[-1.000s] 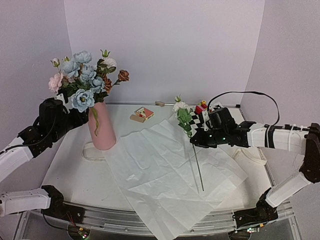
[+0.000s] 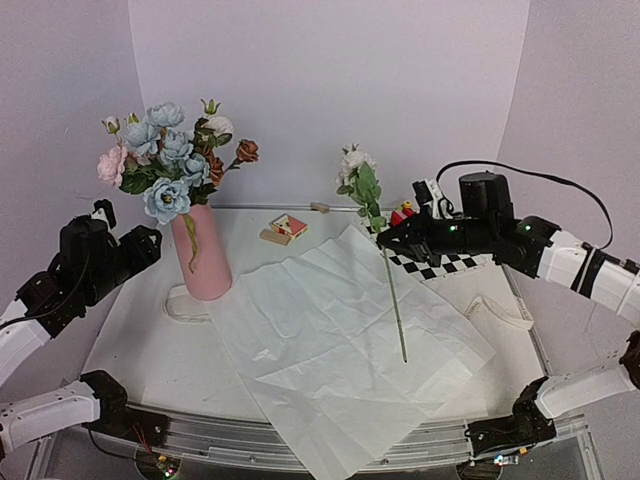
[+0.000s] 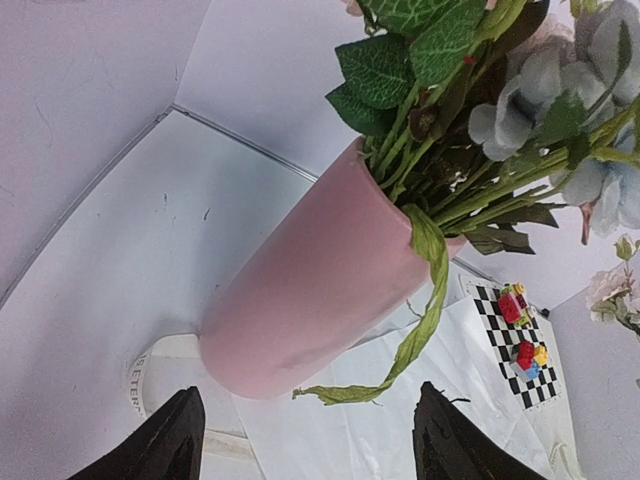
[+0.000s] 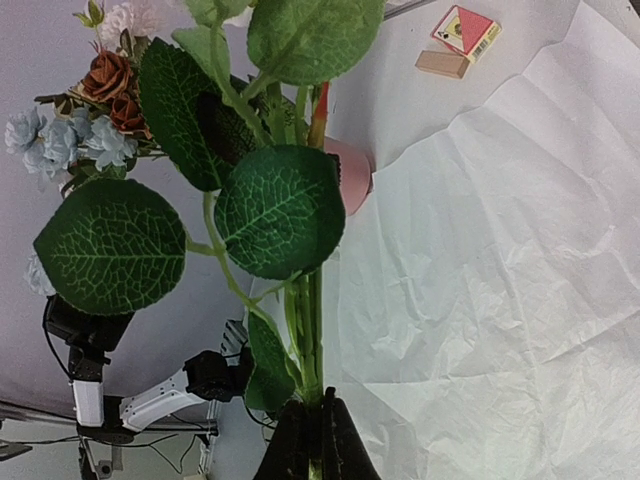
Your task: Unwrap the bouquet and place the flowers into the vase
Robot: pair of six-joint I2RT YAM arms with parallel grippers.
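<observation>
The pink vase (image 2: 207, 262) stands upright at the left of the table, filled with blue, pink, white and brown flowers (image 2: 172, 155). In the left wrist view, the vase (image 3: 310, 290) lies ahead of my left gripper, whose fingers are wide apart with nothing between them. My right gripper (image 2: 385, 238) is shut on the stem (image 2: 397, 310) of a white flower (image 2: 355, 165), held upright above the table, right of the vase. In the right wrist view the shut fingers (image 4: 335, 440) pinch the green stems below large leaves (image 4: 280, 210).
White paper (image 2: 340, 340) covers the middle of the table. A small card box (image 2: 289, 225) and a wooden block (image 2: 275, 237) lie at the back. A checkered board (image 2: 440, 266) with red toys is behind the right arm. Cream straps (image 2: 500, 313) lie at the right.
My right gripper has risen with the white flower, its stem's lower end now higher in the view. The left arm has drawn back leftward, away from the vase.
</observation>
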